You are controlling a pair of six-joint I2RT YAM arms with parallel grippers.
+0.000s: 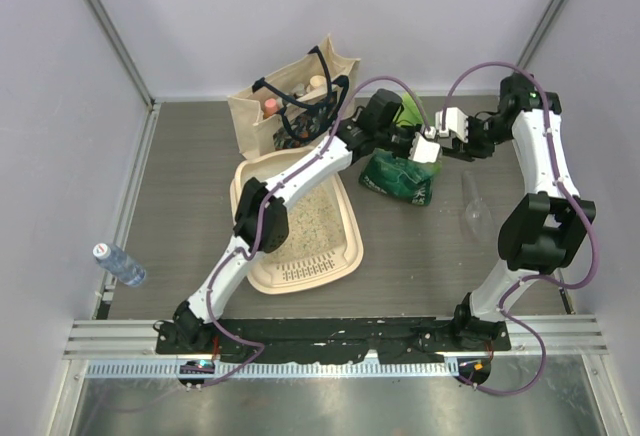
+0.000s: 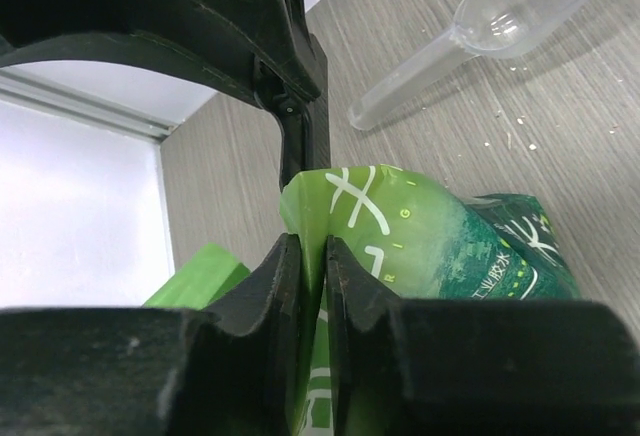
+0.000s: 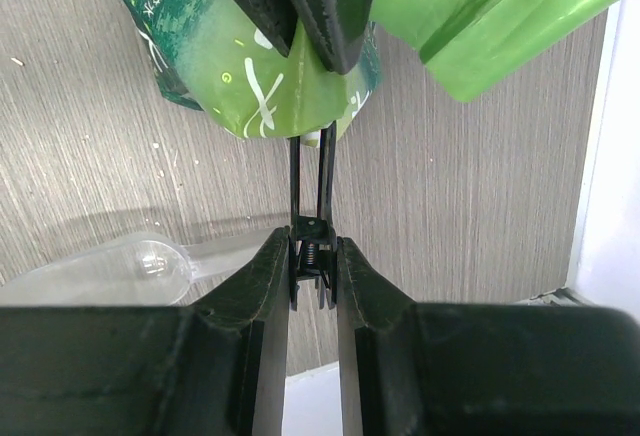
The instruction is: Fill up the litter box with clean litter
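A green litter bag [image 1: 397, 178] lies behind and right of the litter box. My left gripper is slightly open around an edge of the bag's raised light-green top [image 2: 390, 221]. Facing it from the right, my right gripper [image 1: 458, 138] is shut on small black snips [image 3: 312, 231]; their spring shows between its fingers, and their two thin blades reach the bag's edge in the right wrist view. Whether the plastic is cut cannot be seen. The beige litter box [image 1: 352, 241] has a layer of litter [image 1: 308, 226] inside.
A clear scoop [image 1: 476, 214] lies on the floor right of the bag. A cloth bag [image 1: 247, 121] with dark handles stands behind the box. Far left is a bottle [image 1: 120, 264]. Free floor lies between box and scoop.
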